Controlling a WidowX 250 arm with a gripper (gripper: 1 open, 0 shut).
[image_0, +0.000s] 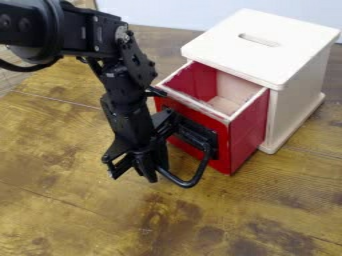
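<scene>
A cream wooden box (293, 113) stands at the right, with a red drawer (246, 138) pulled out toward the left, its inside showing pale and empty where visible. My black gripper (147, 163) is low beside the drawer's front, pointing down near the floor. A black bar or handle loops from the gripper side to the drawer front. Whether the fingers are shut on anything is hard to tell, as the black parts blend together.
The wooden floor (80, 210) is clear in the foreground and at the left. A white wall runs along the back behind the box.
</scene>
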